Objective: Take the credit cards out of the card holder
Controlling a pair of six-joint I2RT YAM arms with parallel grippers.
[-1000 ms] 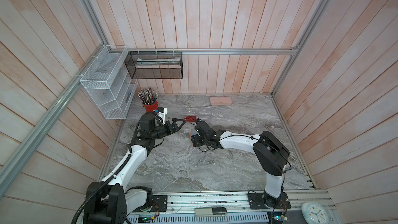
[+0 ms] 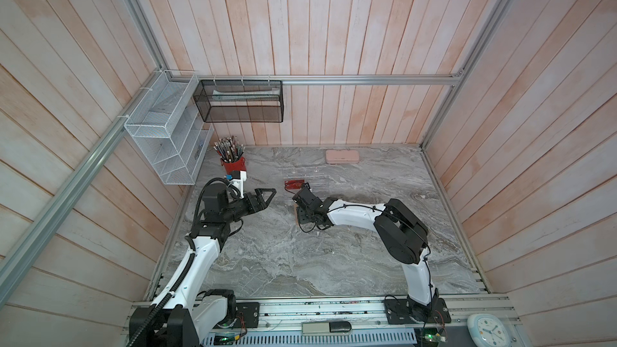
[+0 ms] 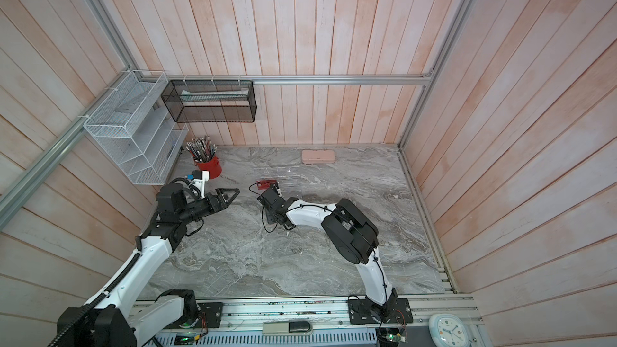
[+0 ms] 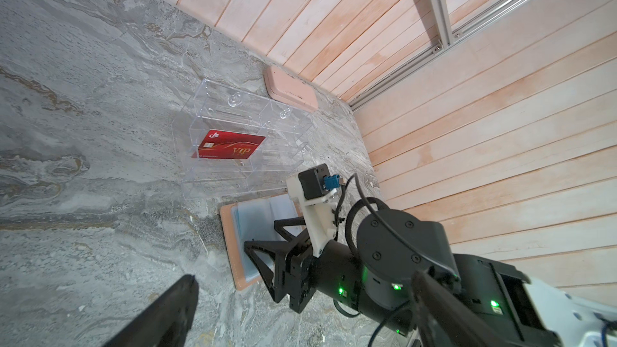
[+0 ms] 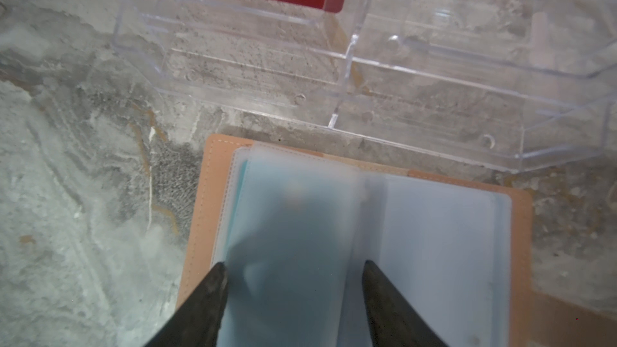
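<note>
The card holder [image 5: 443, 244] lies spread on the table, tan at its edges with clear plastic sleeves. A pale bluish card [image 5: 292, 237] shows under the left-hand sleeve. Over that sleeve stands my right gripper, its two fingers apart on either side and no card clearly between them; whether the tips touch the plastic I cannot tell. From the left wrist view, the right gripper covers part of the holder [image 4: 234, 250]. My left gripper [image 2: 266, 196] is open and empty, left of the holder. A red VIP card [image 4: 231, 145] rests in the clear acrylic stand.
The acrylic stand [image 5: 270, 99] sits right behind the holder. A pink case [image 2: 342, 156] lies at the back, and a red pot [image 2: 234, 164] of brushes stands at the back left. The right side and front of the table are clear.
My left arm has drawn back to the left. My right arm has shifted a little to the left over the holder. The red card stays in the stand.
</note>
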